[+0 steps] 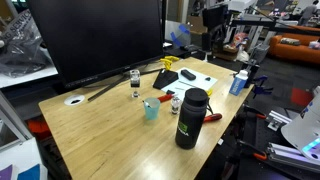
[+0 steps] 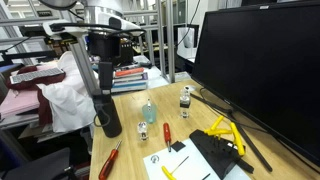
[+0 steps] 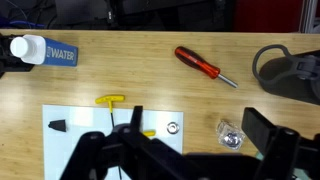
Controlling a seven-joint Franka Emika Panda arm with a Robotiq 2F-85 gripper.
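Observation:
My gripper is open above the table, nothing between its fingers. In the second exterior view the gripper hangs well above the tabletop, in front of a black cylinder. A red and black screwdriver lies on bare wood in the wrist view. The black cylinder, with a loop handle, lies toward the right edge there. A small clear-sided bottle is partly beside the right finger. A light-blue cup stands left of the cylinder.
White paper with a yellow tool lies lower left; a blue and white water bottle is upper left. A yellow clamp, white bottle and large monitor stand at the back. The table's left part is clear in the first exterior view.

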